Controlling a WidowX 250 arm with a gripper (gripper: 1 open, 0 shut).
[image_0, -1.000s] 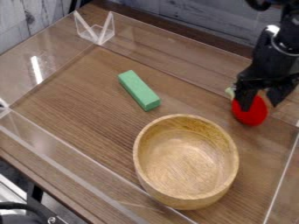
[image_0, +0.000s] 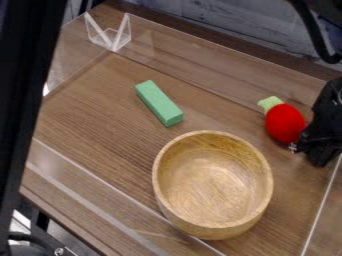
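My dark gripper (image_0: 305, 148) is at the right edge, low beside a red round object (image_0: 283, 121), partly cut off by the frame; it looks shut, with nothing seen between its fingers. A small pale green piece (image_0: 267, 103) lies just behind the red object. A green block (image_0: 159, 104) lies on the wooden table left of centre. A wooden bowl (image_0: 211, 184) sits at the lower middle.
A clear plastic item (image_0: 110, 32) stands at the back left. The table (image_0: 94, 150) is bare on the left and between the block and the back edge. Dark shapes border the left side.
My gripper has moved right, toward the frame's edge. The red object is about where it was a second ago, and its pale green neighbour shows more.
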